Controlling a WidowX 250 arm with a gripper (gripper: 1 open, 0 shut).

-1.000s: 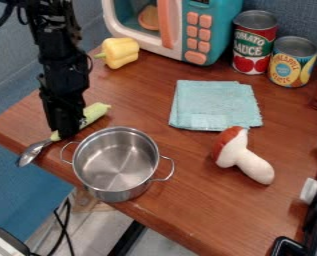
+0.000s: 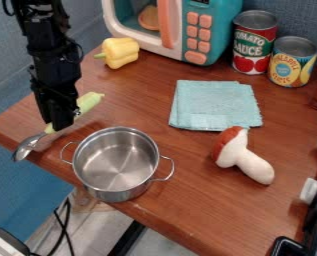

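Observation:
My black gripper (image 2: 61,114) is at the left of the wooden table, pointing down over a pale green item (image 2: 89,101) and a silver spoon (image 2: 29,146); whether its fingers are open or closed on them is hard to see. A steel pot (image 2: 115,164) with two handles stands to the right of the spoon, near the front edge.
A folded blue cloth (image 2: 214,104), a white toy with red top (image 2: 246,162), two cans (image 2: 254,42), a yellow object (image 2: 119,52) and a toy microwave (image 2: 174,25) occupy the table. A black appliance (image 2: 308,210) lines the right edge.
My gripper has shifted slightly over the last second around the green item and spoon; the other objects have stayed in place.

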